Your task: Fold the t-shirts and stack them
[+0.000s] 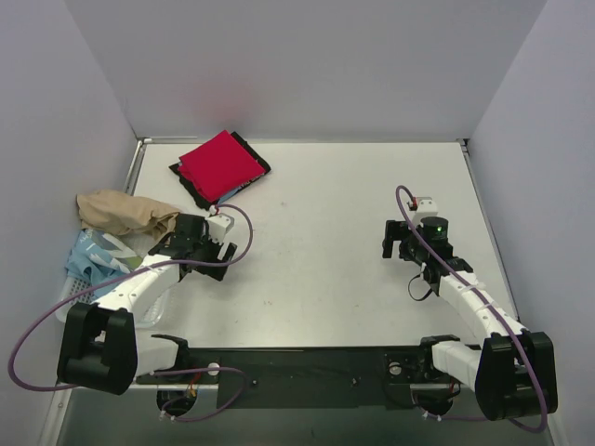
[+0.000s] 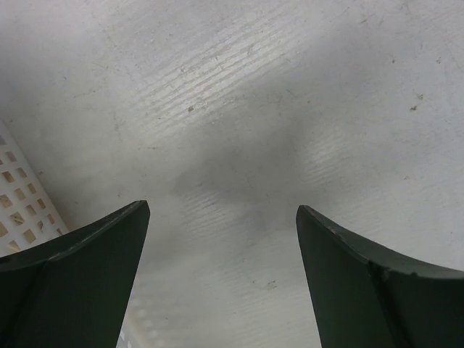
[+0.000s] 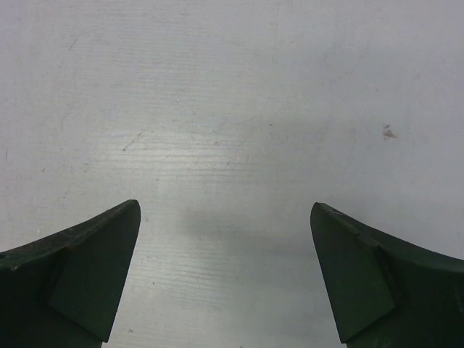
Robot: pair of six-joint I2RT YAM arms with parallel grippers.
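At the back left of the table lies a stack of folded shirts, a red one (image 1: 221, 167) on top and a black one (image 1: 252, 154) showing beneath it. A tan cloth (image 1: 125, 212) and a light blue cloth (image 1: 91, 259) lie heaped in a white basket at the left edge. My left gripper (image 1: 223, 263) hangs over bare table just right of that basket, open and empty. Far to the right, my right gripper (image 1: 390, 239) also stands open over bare table, nothing between its fingers.
The perforated wall of the white basket (image 2: 27, 199) is close on the left side of my left gripper. White table surface (image 1: 316, 251) lies clear between the arms. Grey walls (image 1: 307, 70) close in the back and sides.
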